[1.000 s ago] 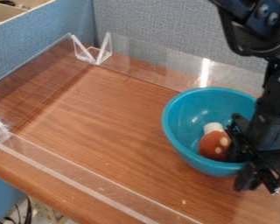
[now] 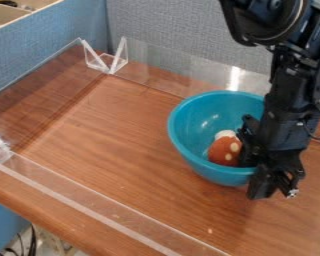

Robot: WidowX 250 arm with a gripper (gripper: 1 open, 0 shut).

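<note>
A teal bowl [image 2: 203,115] sits on the wooden table at the right. Inside it lies a red-and-white toy mushroom [image 2: 224,150]. My black gripper [image 2: 263,176] is at the bowl's right side, its lower part overlapping the rim; whether its fingers are open or closed on the rim is unclear.
The wooden table [image 2: 96,130] is clear to the left, edged by clear plastic strips and corner brackets [image 2: 107,58]. A grey padded wall stands behind, and a light box is at the top left.
The bowl has moved left and toward the back, along with my gripper at its right side. The mushroom inside has moved with it.
</note>
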